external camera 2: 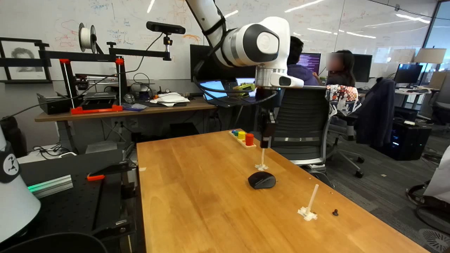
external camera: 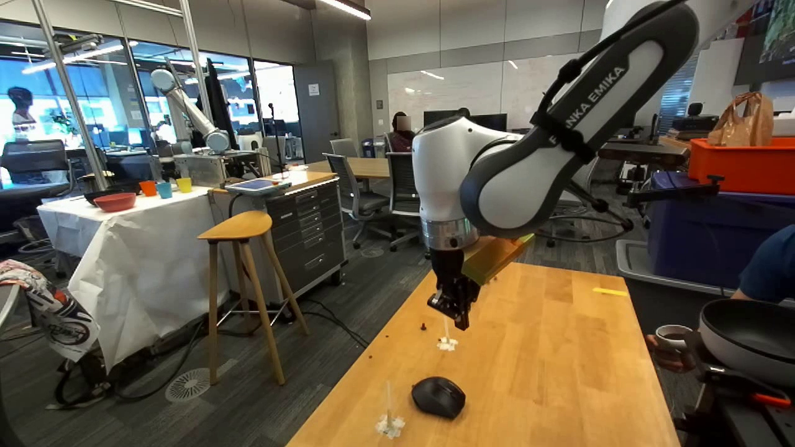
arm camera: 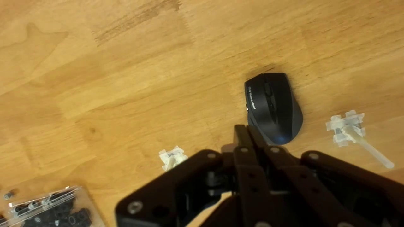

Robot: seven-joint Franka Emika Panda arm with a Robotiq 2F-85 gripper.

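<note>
My gripper (external camera: 463, 325) is shut and hangs above the table by the thin white peg (external camera: 447, 343) taped to it. Nothing shows between its fingertips in the wrist view. A black computer mouse (arm camera: 273, 109) lies on the wood just beyond them, apart from the gripper. A second taped peg (arm camera: 350, 132) leans to the right in the wrist view; exterior view 1 has this peg (external camera: 389, 426) beside the mouse. At the wrist view's lower left, a clear tray (arm camera: 56, 208) holds several small black parts; the arm hides it in exterior view 1.
A rack of coloured pieces (external camera 2: 243, 137) sits at the table's edge in exterior view 2. A small dark part (external camera 2: 335, 212) lies near the right edge. Bare wood (external camera: 566, 357) stretches over the table's other side. A hand holds something near the black pan (external camera: 753, 339).
</note>
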